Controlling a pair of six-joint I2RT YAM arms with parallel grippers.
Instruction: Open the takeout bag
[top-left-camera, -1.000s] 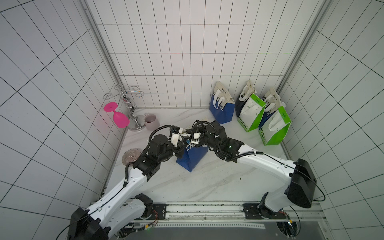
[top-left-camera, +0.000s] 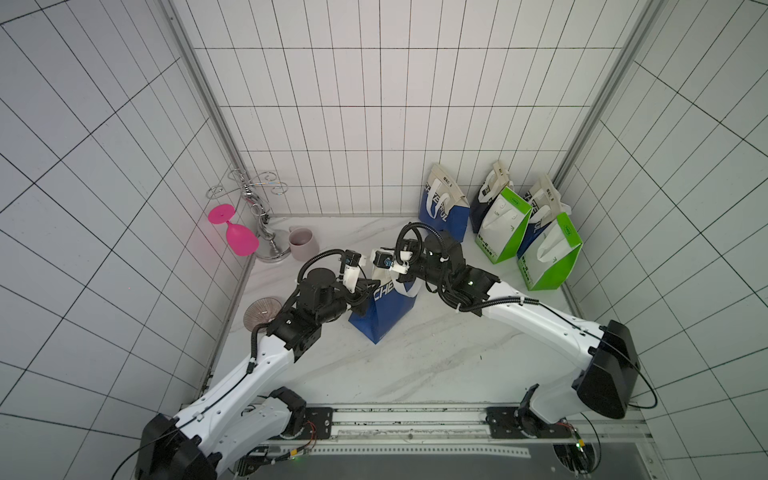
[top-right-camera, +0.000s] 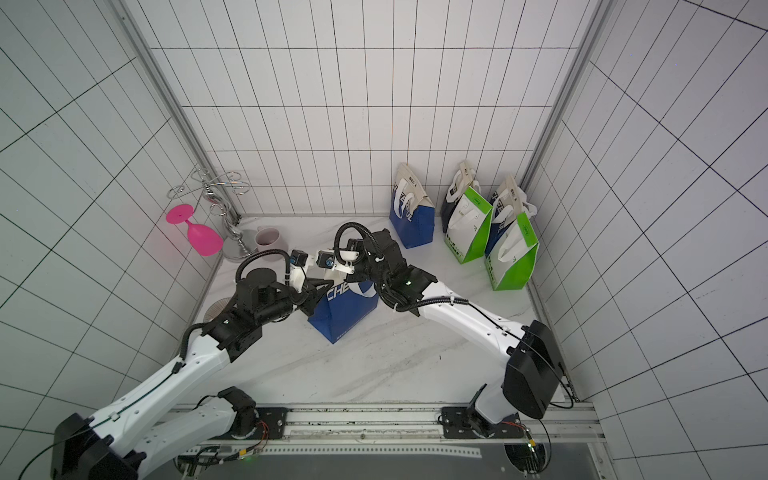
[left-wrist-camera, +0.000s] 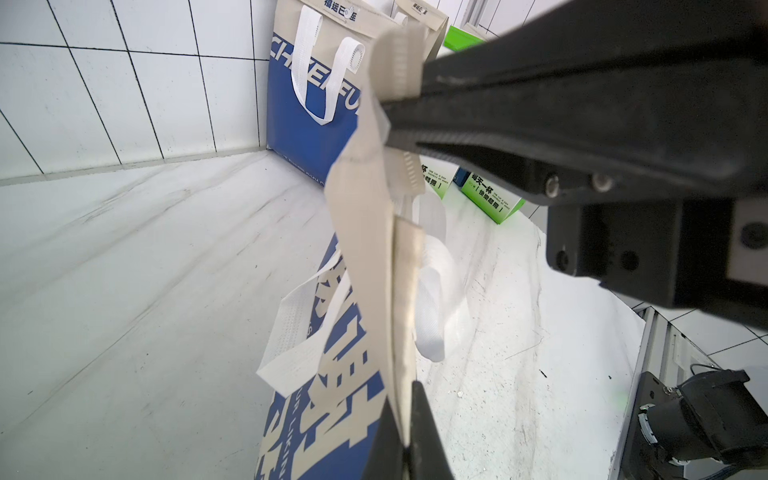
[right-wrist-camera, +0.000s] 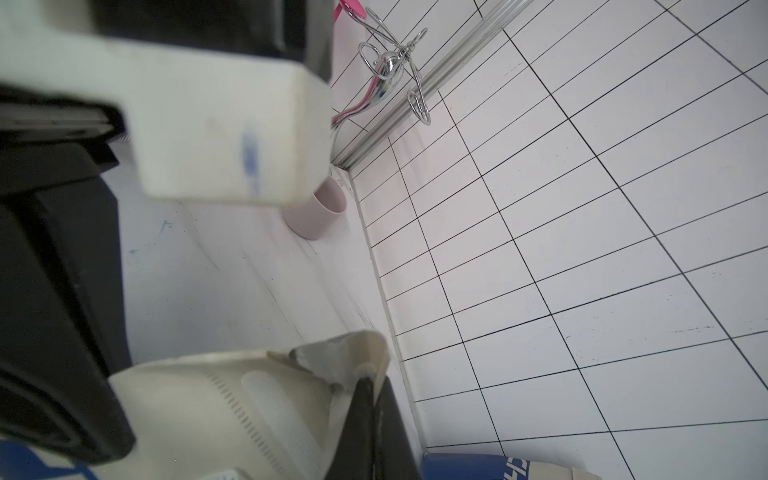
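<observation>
The blue takeout bag (top-left-camera: 385, 313) with a beige top and white handles stands on the table between my arms. In the left wrist view, the beige edge of the bag (left-wrist-camera: 384, 264) runs down between the fingertips of my left gripper, shut on it. My right gripper is shut at the raised corner of the beige flap (right-wrist-camera: 352, 356), whose thin edge enters between its fingertips. From above, the arms cover much of the bag's top, and its inside is hidden.
Another blue bag (top-left-camera: 444, 212) stands by the back wall, with green-and-white bags (top-left-camera: 552, 254) to the right. A mug (top-left-camera: 302, 245), a metal rack (top-left-camera: 273, 246) with a pink goblet (top-left-camera: 241, 238), and a glass dish (top-left-camera: 262, 313) are at left. The front right table is clear.
My right gripper has moved up and toward the back, away from the left one. More of the bag's lettering shows, and the bag has shifted slightly left. The left arm looks still.
</observation>
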